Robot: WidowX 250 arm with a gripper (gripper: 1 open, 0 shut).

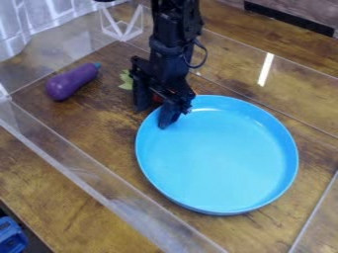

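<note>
My black gripper (161, 99) is at the upper left rim of a large blue plate (215, 158), reaching down over a small red object that is mostly hidden behind it. Whether the fingers are open or shut on it cannot be made out. A green leafy piece shows just left of the gripper, and a purple eggplant-like object (73, 81) lies farther left on the wooden table.
The wooden table (66, 158) is mostly bare at the lower left and the back right. Clear walls or edges run along the left side, and a blue item (10, 237) is at the bottom left corner.
</note>
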